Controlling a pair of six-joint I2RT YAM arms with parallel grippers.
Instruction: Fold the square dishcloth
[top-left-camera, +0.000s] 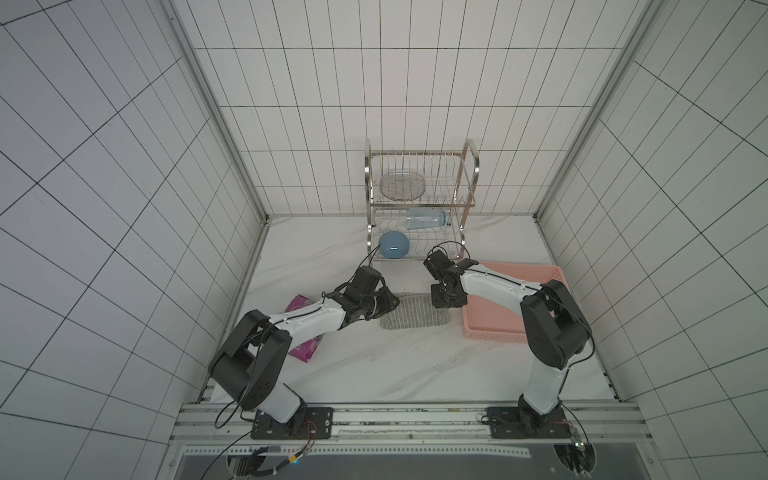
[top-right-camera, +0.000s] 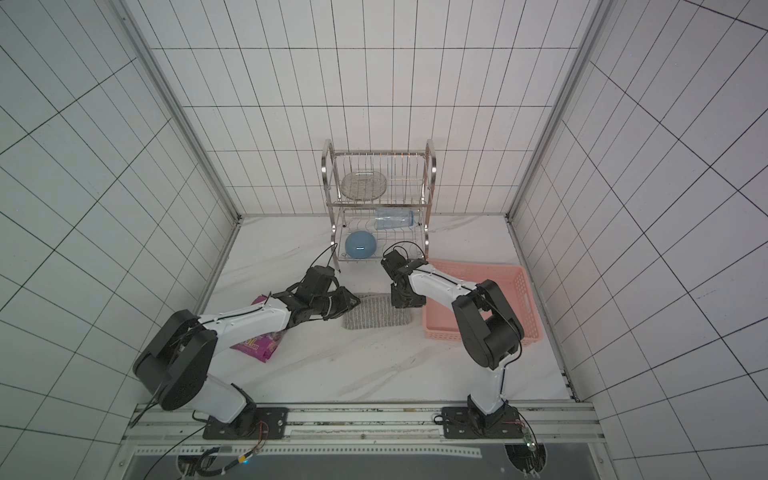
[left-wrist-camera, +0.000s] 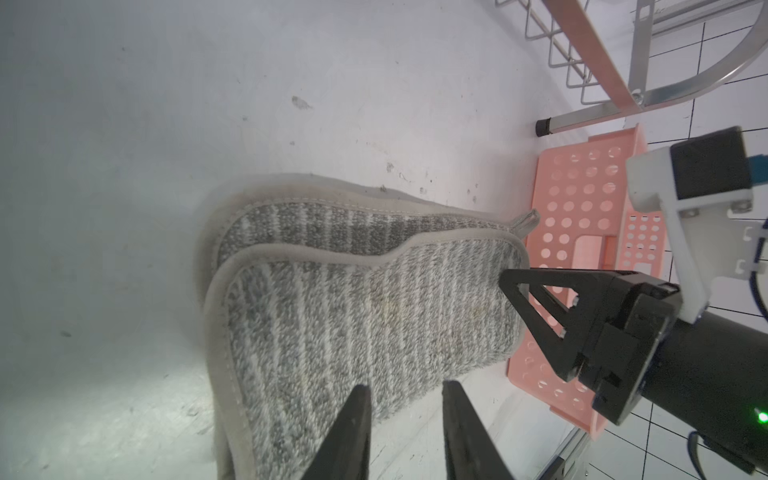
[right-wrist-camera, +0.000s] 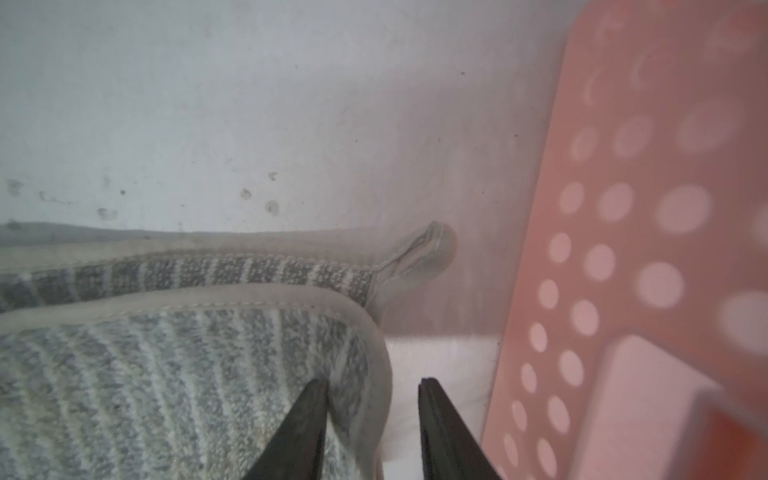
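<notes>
The grey striped dishcloth (top-left-camera: 416, 313) lies on the white counter, doubled over into a wide rectangle. In the left wrist view its upper layer (left-wrist-camera: 376, 312) stops a little short of the lower layer's far edge, and a strip of the lower one (left-wrist-camera: 320, 224) shows. A hanging loop (right-wrist-camera: 420, 252) sticks out at the far right corner. My left gripper is part open over the cloth's near side, nothing between its fingers. By the cloth's right edge my right gripper stands open, one finger over the cloth and the other past its edge.
A pink basket (top-left-camera: 500, 336) stands close to the cloth's right side. Behind is a metal dish rack (top-left-camera: 370, 204) with a blue bowl (top-left-camera: 393, 245). A purple packet (top-left-camera: 306, 349) lies under the left arm. The counter in front is clear.
</notes>
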